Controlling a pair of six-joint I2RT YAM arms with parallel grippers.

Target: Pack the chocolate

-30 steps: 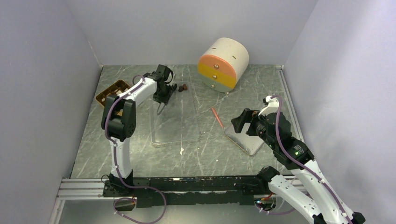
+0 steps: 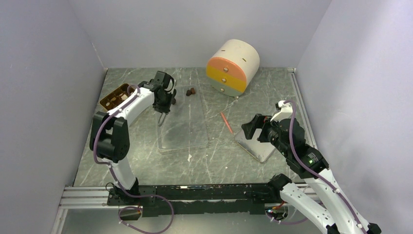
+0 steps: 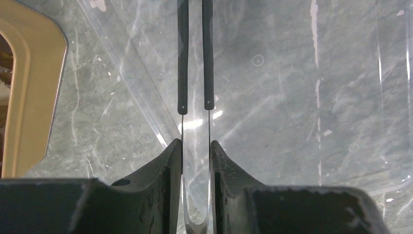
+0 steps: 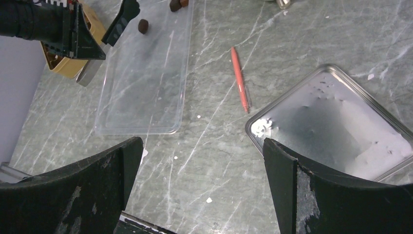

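My left gripper is shut on metal tongs [image 3: 196,223], whose black-tipped arms reach over the clear tray [image 3: 292,126]; I see nothing between their tips. The tray [image 4: 146,97] holds dark chocolates [image 4: 143,26] at its back, with a lighter brown piece [image 2: 193,90] at the back edge. A gold box with compartments stands just left of the tray, partly hidden by the left arm in the right wrist view. My right gripper [image 2: 258,124] hangs open and empty over the right side of the table.
A striped drawer cabinet [image 2: 233,67] stands at the back. An orange pen-like stick [image 4: 238,78] and a metal tray [image 4: 331,126] lie to the right. The front middle of the table is mostly clear.
My left arm and the tongs have moved left, toward the gold box, uncovering a chocolate in the top view. The right arm has not moved.
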